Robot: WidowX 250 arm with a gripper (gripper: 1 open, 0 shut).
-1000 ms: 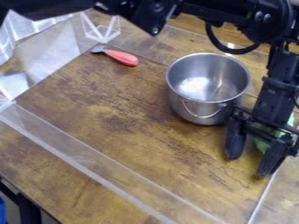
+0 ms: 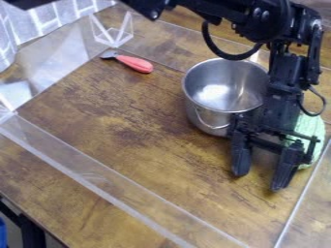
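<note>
My black gripper (image 2: 262, 171) is low on the right side of the wooden table, just right of and in front of a steel pot (image 2: 211, 89). Its two fingers point down with a gap between them. A light green object (image 2: 307, 133) lies behind the gripper at the right, partly hidden by it; I cannot tell whether anything is held.
A red-handled utensil (image 2: 134, 63) lies at the back left. Clear plastic edges (image 2: 91, 174) run along the left and front. The middle and front left of the table are clear.
The gripper has shifted a little to the left, toward the pot, uncovering more of the green object at the right. The pot looks almost unmoved.
</note>
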